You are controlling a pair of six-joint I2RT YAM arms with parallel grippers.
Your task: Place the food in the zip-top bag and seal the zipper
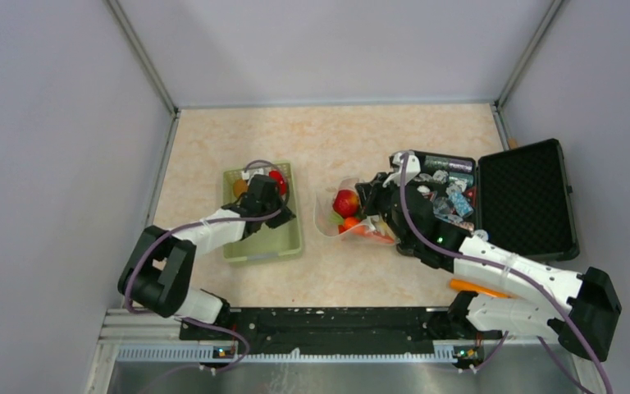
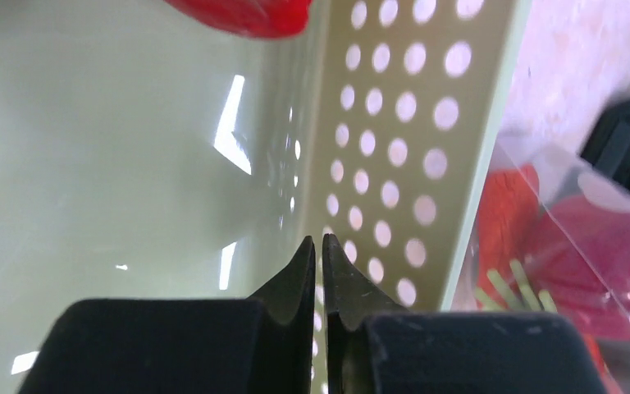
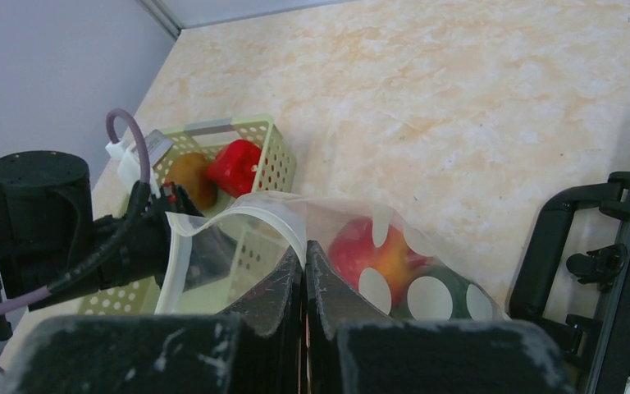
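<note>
The clear zip bag (image 1: 321,215) stands with its mouth open mid-table, holding a red-yellow fruit (image 1: 346,203), an orange-red piece (image 1: 353,222) and some green. My right gripper is shut on the bag's white rim (image 3: 182,246). Inside the green bin (image 1: 267,256), my left gripper is shut at the right-hand perforated wall, nothing seen between its fingers; whether the tips press on that wall I cannot tell. A red pepper (image 3: 235,167) and a brown potato-like item (image 3: 193,179) lie at the bin's far end.
Right of the bag is an open black case (image 1: 527,201) full of small packed items, partly behind my right arm. An orange stick-like object (image 1: 480,289) lies near the front right. Table behind the bag is bare.
</note>
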